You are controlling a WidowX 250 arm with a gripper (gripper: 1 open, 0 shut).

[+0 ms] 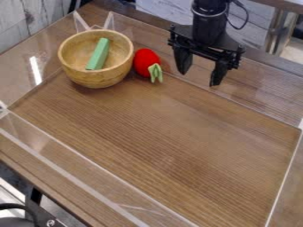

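A black robot arm hangs from the top centre, its gripper (200, 64) low over the wooden table, fingers spread apart with nothing seen between them. To its left lies a red object with a pale green tip (145, 62), apart from the gripper. Further left sits a wooden bowl (101, 76) with a light green oblong object (98, 55) inside it.
The wooden table (178, 151) is clear across the front and the right. A grey-white panel stands at the upper left, and a rail edge runs along the back right. A dark cable shows at the lower left corner.
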